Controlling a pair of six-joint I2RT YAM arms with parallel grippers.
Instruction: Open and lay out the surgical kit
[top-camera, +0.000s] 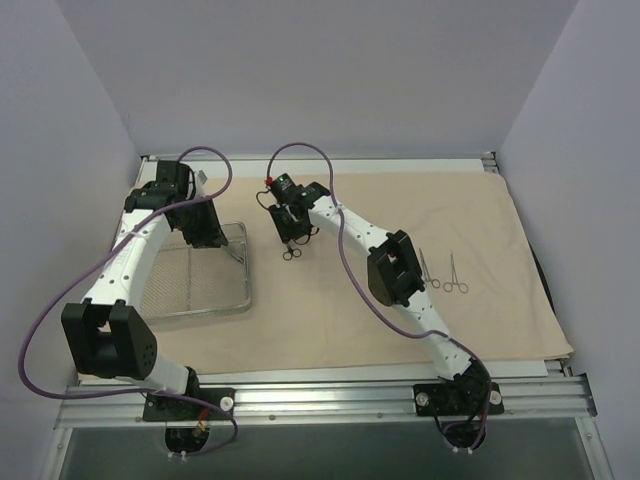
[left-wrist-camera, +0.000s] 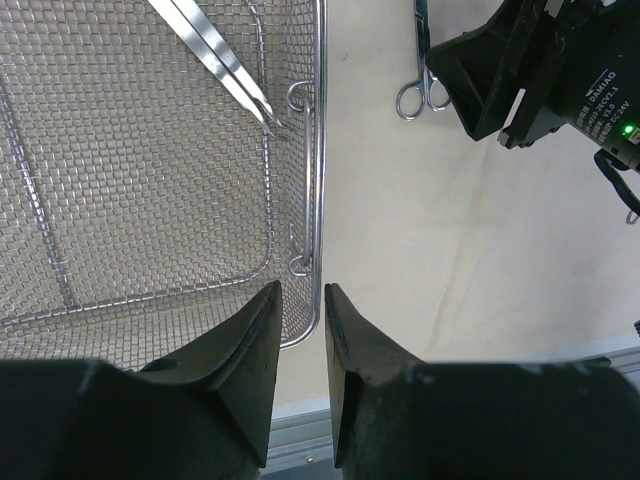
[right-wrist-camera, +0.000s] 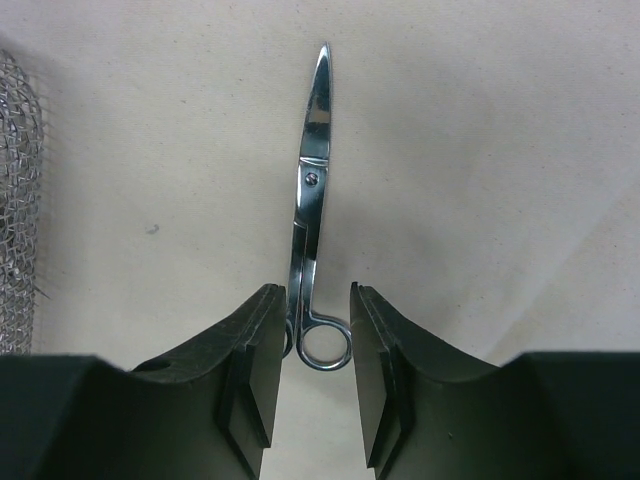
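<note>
My right gripper (top-camera: 287, 238) is over a pair of silver scissors (right-wrist-camera: 313, 190) lying on the cloth to the right of the basket. Its fingers (right-wrist-camera: 250, 350) stand part open. One handle ring shows in the gap between them; the other is partly hidden behind a finger. The left gripper (top-camera: 208, 241) hangs over the upper part of the wire-mesh basket (top-camera: 248, 285), its fingers (left-wrist-camera: 255, 345) a little apart and nothing seen between them. Inside the basket, by its right wall, lie metal tweezers (left-wrist-camera: 212, 52).
Two ring-handled instruments lie on the right of the cloth: one (top-camera: 454, 275) in full view and another (top-camera: 426, 270) beside the right arm. The cloth's lower middle (top-camera: 330, 320) is bare. Both grippers are close together near the basket's right wall.
</note>
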